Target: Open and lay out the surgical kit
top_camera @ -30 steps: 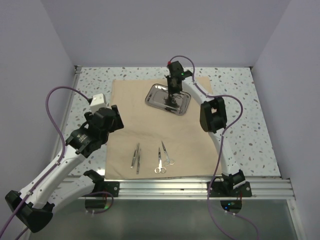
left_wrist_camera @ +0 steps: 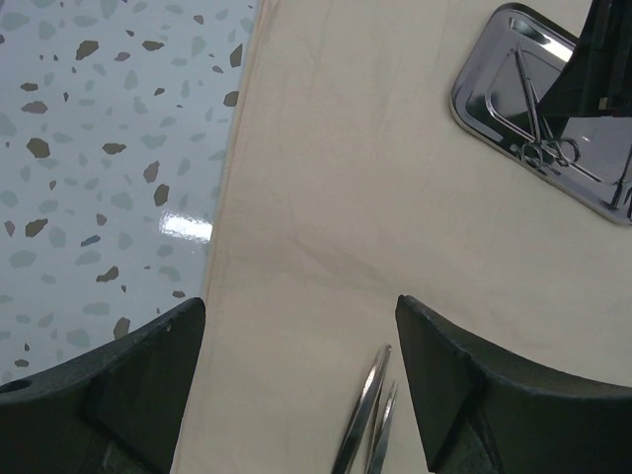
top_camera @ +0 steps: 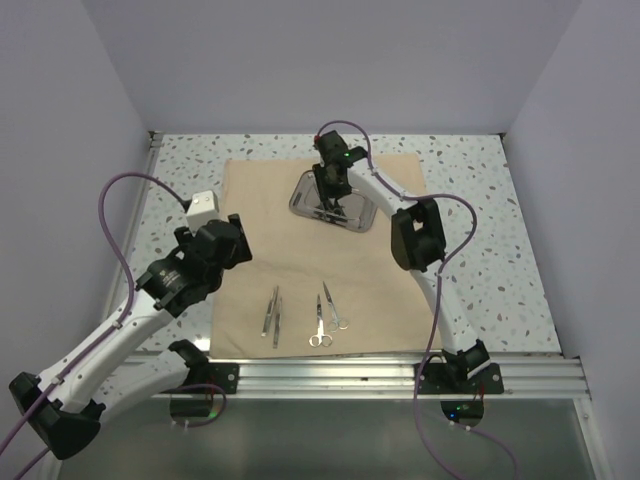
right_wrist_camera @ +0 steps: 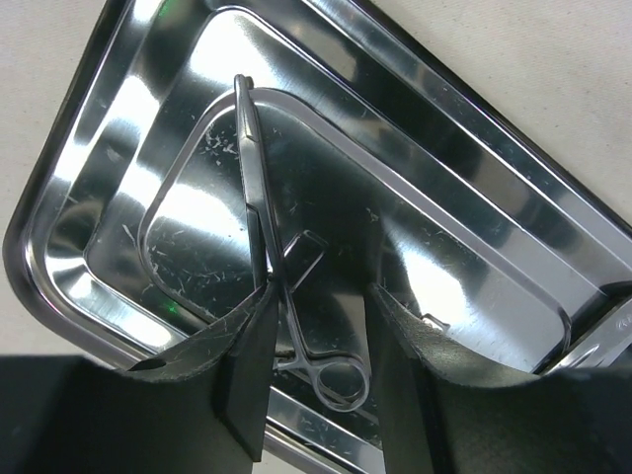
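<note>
The steel tray (top_camera: 361, 217) lies on the beige cloth at the back. My right gripper is low over it, open, its fingers either side of the lower part of a long clamp (right_wrist_camera: 252, 158) with ring handles. On the cloth toward the front lie two tweezers (top_camera: 270, 310) (left_wrist_camera: 360, 414) and two scissors (top_camera: 320, 330) (top_camera: 334, 315), laid out separately. My left gripper hangs over the cloth's left side, fingers apart, nothing between them but the view of the cloth and the tips of the tweezers below.
The cloth (top_camera: 260, 240) is clear between tray and laid-out instruments. Speckled table (top_camera: 480, 250) surrounds the cloth. Other metal instruments lie in the tray, partly hidden by my right gripper.
My right gripper has moved left across the tray. My left arm has shifted slightly right; the laid-out instruments are unchanged.
</note>
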